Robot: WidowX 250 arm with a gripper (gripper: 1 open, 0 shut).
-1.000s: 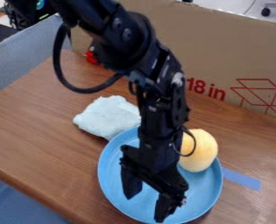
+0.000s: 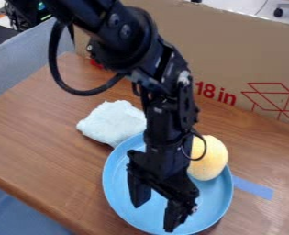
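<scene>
The black arm reaches down over a light blue plate [image 2: 122,184], where my gripper [image 2: 159,204] stands open with its two fingers spread low over the plate's surface; nothing shows between them. A pale yellow round object [image 2: 210,158] sits on the back right of the plate, partly behind the wrist. A folded white cloth [image 2: 110,123] lies on the table just behind and left of the plate.
The wooden table [image 2: 37,119] is clear at the left. A cardboard box [image 2: 238,55] walls the back, with something red partly hidden behind the arm. A strip of blue tape [image 2: 250,187] lies right of the plate.
The arm has shifted slightly over the plate. The other objects look unmoved.
</scene>
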